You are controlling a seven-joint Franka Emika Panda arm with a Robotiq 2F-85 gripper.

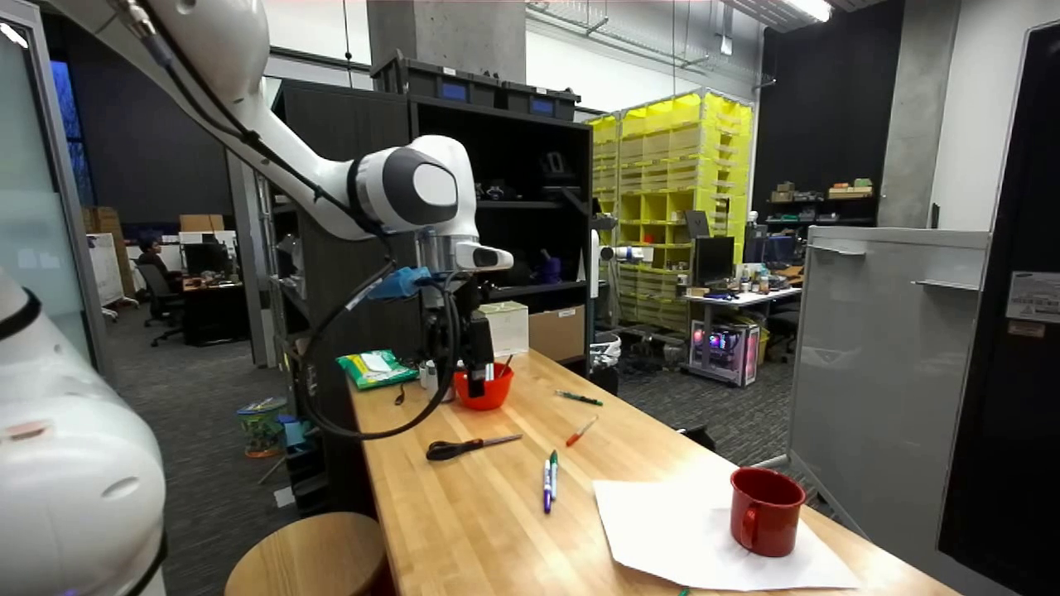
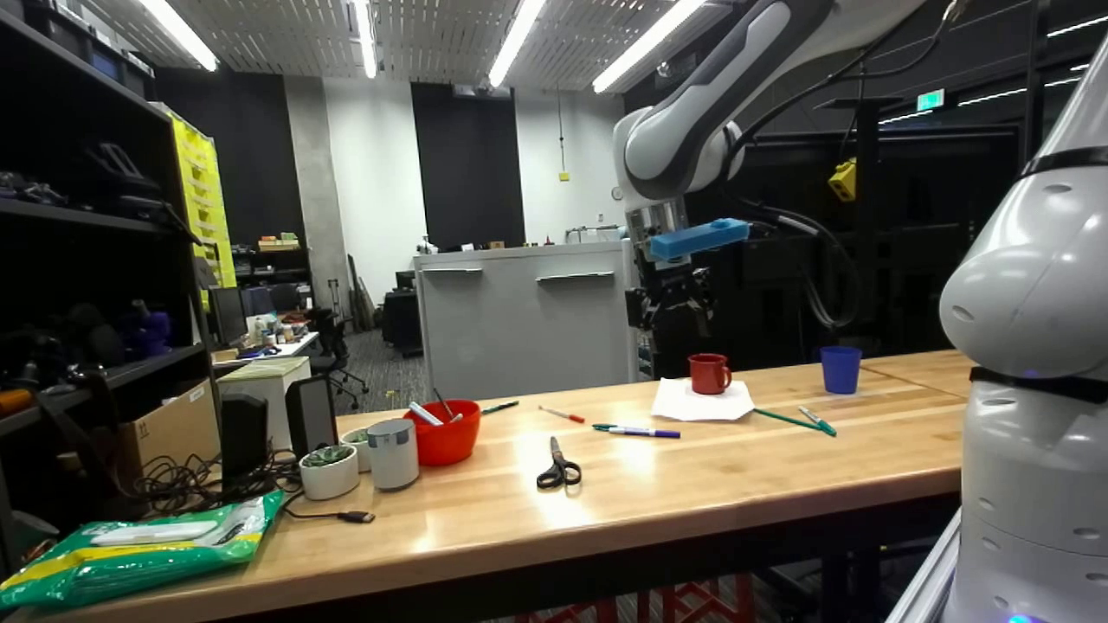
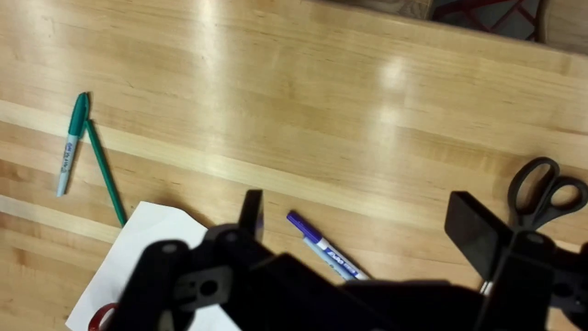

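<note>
Above the table hangs my gripper, its two black fingers wide apart and nothing between them. In the wrist view a purple-capped marker lies on the wood below the gap, with a second slim marker close along its side. The black-handled scissors lie to the right, partly behind one finger. At left are a green-capped marker and a green stick-like pencil. A red mug stands upright on white paper; only a bit of its rim shows in the wrist view.
A red bowl holding pens, a grey cup, small plants and a green packet crowd one end. A blue cup stands near the other end. An orange-red pen lies mid-table. The table's front strip is bare.
</note>
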